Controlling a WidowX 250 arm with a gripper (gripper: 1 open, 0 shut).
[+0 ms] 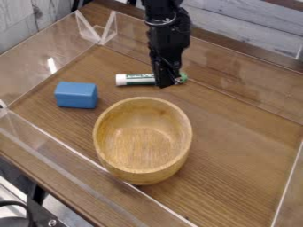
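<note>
My black gripper [166,75] is above the middle of the wooden table, pointing down at a small white-and-green tube [137,80] that lies behind the bowl. The gripper hides part of the tube's right side; its fingers look shut, and I cannot make out anything held between them. A blue block [76,96] lies to the left. A large tan round bowl [142,142] sits in the front middle, empty.
The wooden table [243,133] is clear on the right and at the back right. Transparent walls line the left side, and a dark cable shows at the bottom left corner.
</note>
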